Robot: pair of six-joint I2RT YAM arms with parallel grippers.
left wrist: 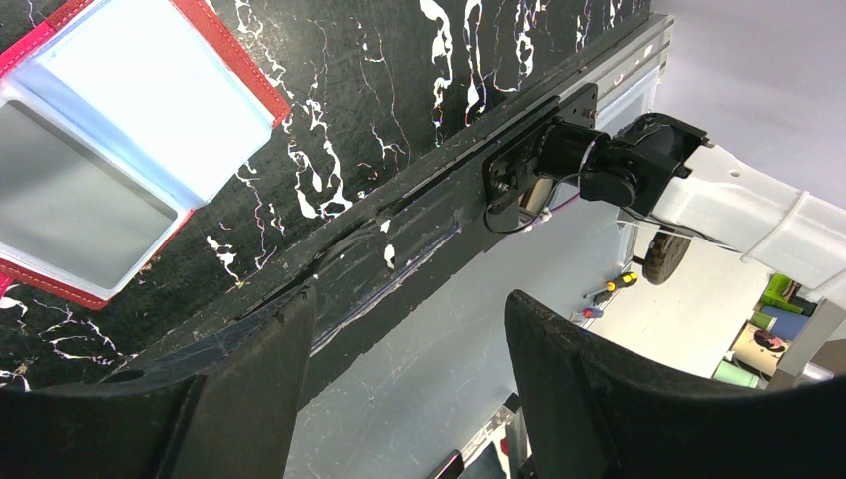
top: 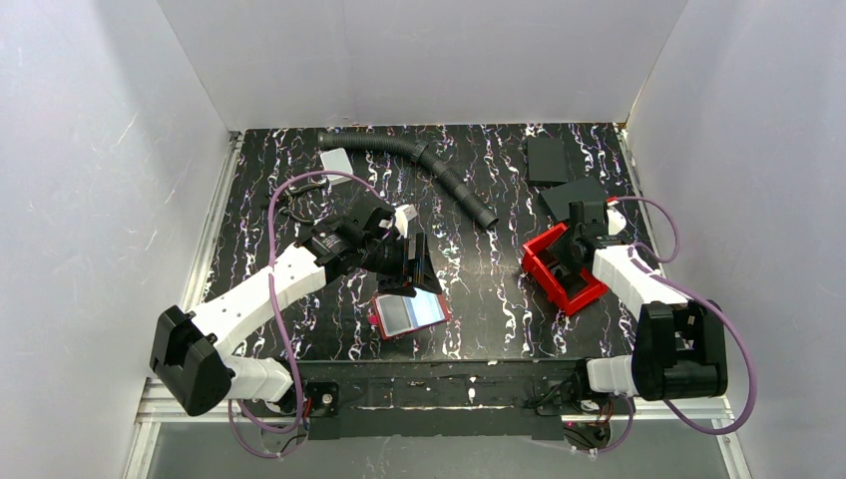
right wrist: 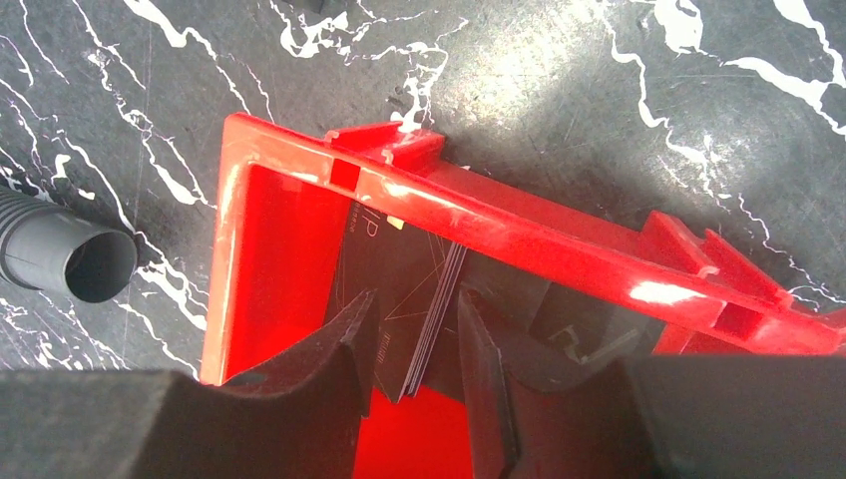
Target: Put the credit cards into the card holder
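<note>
The card holder (top: 412,312) lies spread on the table with a red edge and a grey and a pale blue panel. In the left wrist view the holder (left wrist: 130,95) fills the upper left, its clear pockets facing up. Above it my left gripper (top: 419,265) hangs open, nothing between its fingers. Dark credit cards (right wrist: 392,289) lie inside a red box (top: 537,261); several thin card edges stand together. Reaching down into this box, my right gripper is part open, one finger on each side of those edges with visible gaps.
Two dark flat cases (top: 546,161) lie behind the red box. A black corrugated hose (top: 454,182) curves across the back, with a white rectangular object (top: 337,164) near its left end. Between the holder and the box the table is bare.
</note>
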